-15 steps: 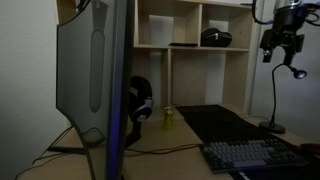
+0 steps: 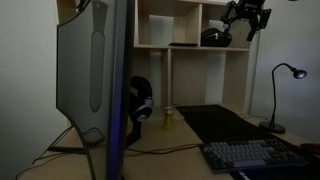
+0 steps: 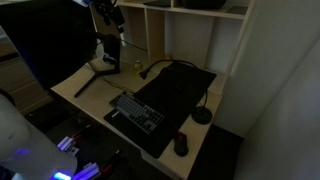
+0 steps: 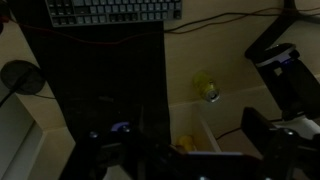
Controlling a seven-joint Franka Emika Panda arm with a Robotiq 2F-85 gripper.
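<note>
High over the desk, near the upper shelf, my gripper (image 2: 246, 18) is empty, its fingers apart. From the other side it shows dimly at the upper left. Along the bottom of the wrist view the dark fingers (image 4: 133, 150) stand spread. A small yellowish bottle (image 2: 168, 118) is upright on the desk, beside the headphones (image 2: 141, 100). Seen from above, the bottle (image 4: 206, 86) lies well below the gripper, clear of it. On the black desk mat (image 3: 168, 92) rests a grey keyboard (image 3: 137, 112).
A large monitor (image 2: 92, 80) blocks much of the left. The desk lamp (image 3: 203, 114) and mouse (image 3: 181, 144) sit at the desk's side. A black case (image 2: 215, 37) is on the wooden shelf (image 2: 184, 78). Cables cross the desk; most of the mat is clear.
Over the last second my gripper has moved left and up in exterior view 1, from near the lamp to beside the shelf's case. The desk objects have not moved.
</note>
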